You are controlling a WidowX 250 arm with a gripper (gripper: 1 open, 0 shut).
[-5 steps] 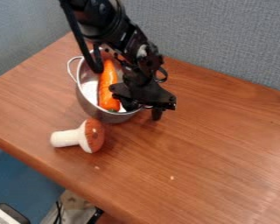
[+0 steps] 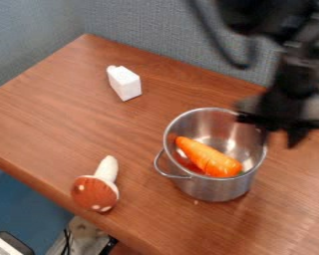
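Observation:
A steel pot [image 2: 189, 182] with a side handle stands right of the table's middle, an orange carrot [image 2: 210, 157] lying inside it. My black gripper [image 2: 279, 120] is blurred at the pot's back right rim; its fingers and whether they hold anything are unclear. A toy mushroom [image 2: 96, 191], red-capped with a white stem, lies at the front left of the pot. A white block [image 2: 124, 83] sits at the back left.
The wooden table [image 2: 56, 110] has free room at the left. A grey panel [image 2: 123, 25] borders the back. The table's front left edge runs close to the mushroom.
The pot with the carrot has moved right and toward the front, along with my arm. The mushroom has shifted and turned, its stem now pointing back. The white block is uncovered.

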